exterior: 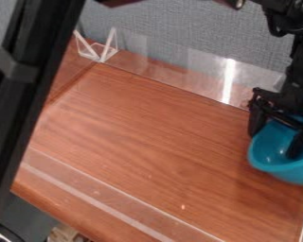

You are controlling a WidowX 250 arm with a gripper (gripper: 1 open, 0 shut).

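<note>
A teal bowl [273, 161] sits at the right side of the wooden table [141, 161], near its back. The black robot gripper [294, 142] comes down from the upper right into the bowl, hiding much of its inside. Its fingertips are dark and partly hidden, so I cannot tell whether it is open or shut, or whether anything is between the fingers.
A clear plastic barrier [180, 71] runs along the back, with a white bracket [98, 47] at the back left. Part of the robot's black arm [27, 85] crosses the left side of the view. The middle and left of the table are clear.
</note>
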